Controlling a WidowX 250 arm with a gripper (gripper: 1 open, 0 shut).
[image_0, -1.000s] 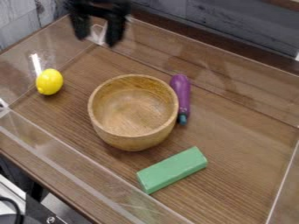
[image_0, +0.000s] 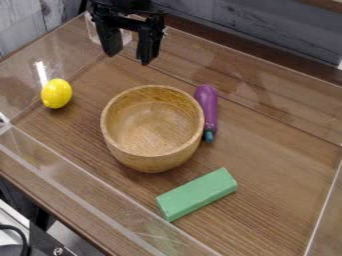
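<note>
My gripper (image_0: 131, 45), black, hangs at the top centre-left of the camera view, above the bare wood behind the bowl; whether its fingers are open or shut is unclear. A wooden bowl (image_0: 151, 148) sits in the middle. A yellow lemon-like object (image_0: 56, 94) lies to its left, a purple eggplant-like object (image_0: 206, 105) to its right, and a green block (image_0: 197, 195) at the front right, all apart from the bowl.
The wooden floor of the tray (image_0: 274, 140) is clear on the right. Walls border it at the back and left. A black cable lies at the lower left, outside the tray.
My gripper has moved slightly right over the last second. The bowl and the other objects have not moved.
</note>
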